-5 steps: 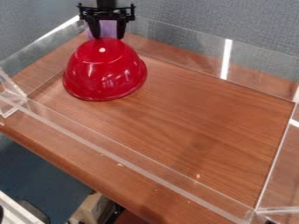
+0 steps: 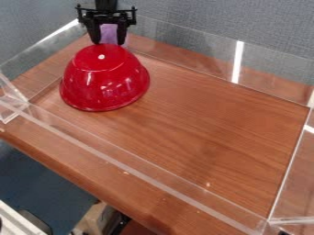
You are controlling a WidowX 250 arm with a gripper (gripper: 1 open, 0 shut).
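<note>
A glossy red bowl [image 2: 106, 83] rests upside down on the wooden surface, toward the back left. Just behind its top is a small purple object [image 2: 108, 35], partly hidden. My black gripper [image 2: 106, 27] is at the top of the view over the purple object; whether its fingers are shut on it is hard to see.
Clear plastic walls [image 2: 238, 60] edge the wooden table [image 2: 208, 138]; the middle and right of it are bare. Below the front left edge is a dark floor with some small items.
My gripper, the purple object and the red bowl have shifted slightly to the left since about a second ago.
</note>
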